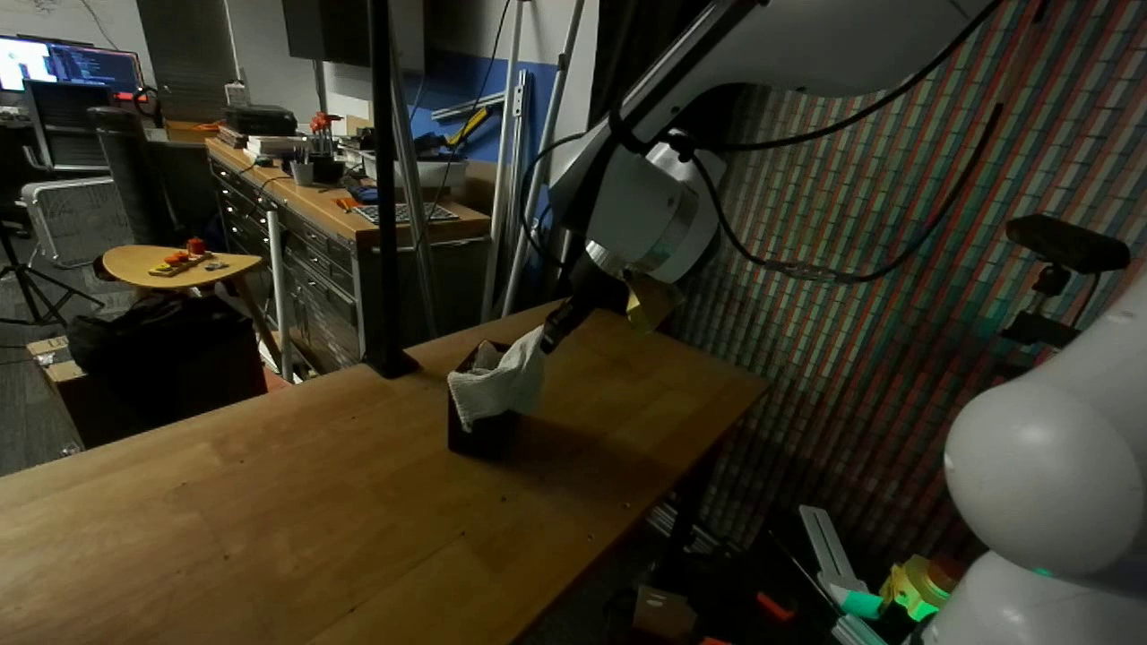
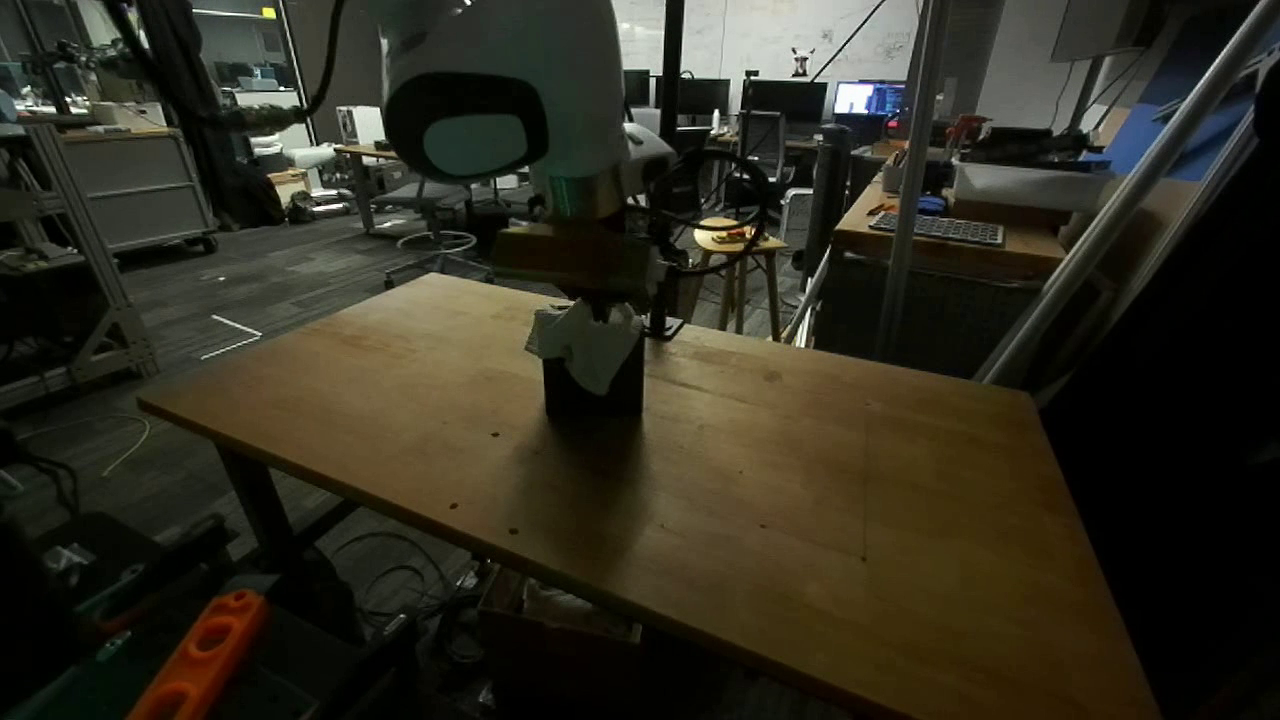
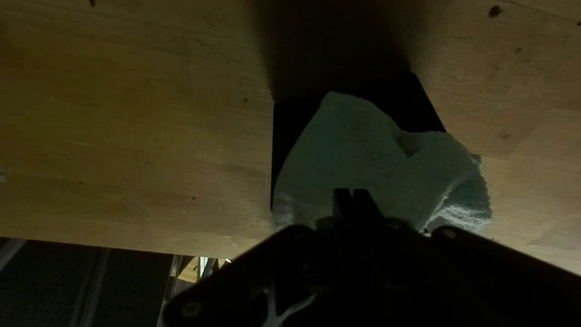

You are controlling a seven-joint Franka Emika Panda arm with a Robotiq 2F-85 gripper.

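A pale grey-white cloth (image 1: 497,385) hangs over the rim of a black open-topped box (image 1: 479,439) on the wooden table. One corner of the cloth is drawn up to the fingertips of my gripper (image 1: 547,340), which is shut on it. From the opposite side, the cloth (image 2: 590,348) drapes down the face of the box (image 2: 594,398), with the gripper directly above. In the wrist view the dark fingers close together at the gripper's tip (image 3: 351,194), over the cloth (image 3: 370,147); the pinched part is hard to make out in the dimness.
Bare tabletop (image 2: 780,480) surrounds the box, with no other objects on it. A black upright post (image 1: 383,215) stands at the table's edge close to the box. Beyond that edge are a drawer bench (image 1: 312,247) and metal poles.
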